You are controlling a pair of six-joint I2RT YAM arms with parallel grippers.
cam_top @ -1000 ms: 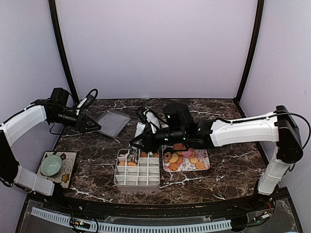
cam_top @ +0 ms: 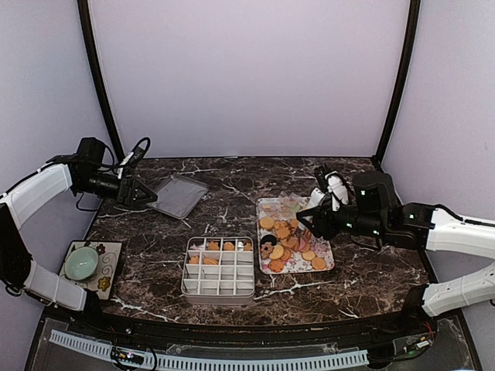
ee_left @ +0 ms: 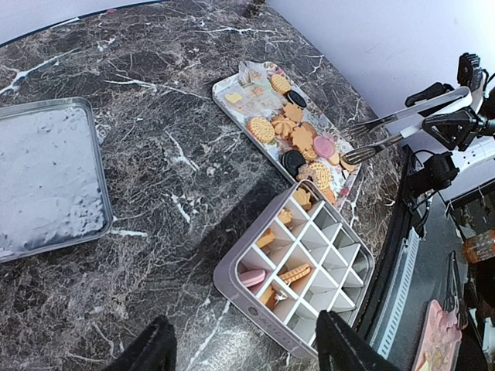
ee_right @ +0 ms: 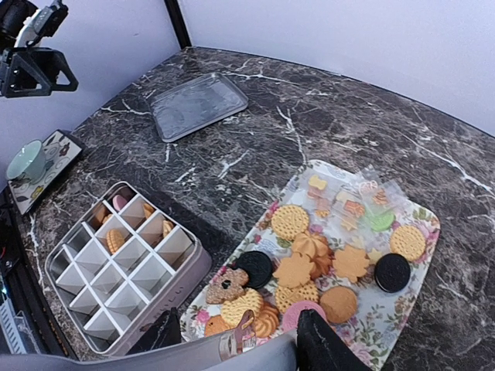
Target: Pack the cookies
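Observation:
The right gripper [cam_top: 311, 221] is closed around metal tongs [ee_left: 439, 102]. The tongs' two arms stand apart, nothing seen between them, their tips over the near right part of the cookie tray. This flowered tray [cam_top: 331, 265] holds several cookies: round tan ones, dark ones [ee_right: 392, 273], a pink one [ee_right: 302, 311] and flower shapes. To its left stands the compartment box [cam_top: 219, 297], with cookies in some cells, such as a pink cookie [ee_left: 251, 278] and a ridged one [ee_left: 295, 273]. My left gripper is open and empty, well left of the box.
An empty grey tray [cam_top: 179, 197] lies at the back left. Near the left edge a pale green bowl [cam_top: 81, 263] sits on a patterned board [cam_top: 108, 267]. Clear packets [ee_right: 363, 202] lie at the cookie tray's far end. Bare table separates box and grey tray.
My right gripper has moved with the tongs from over the box rightward to above the cookie tray. Near the grey tray, the left arm has barely shifted.

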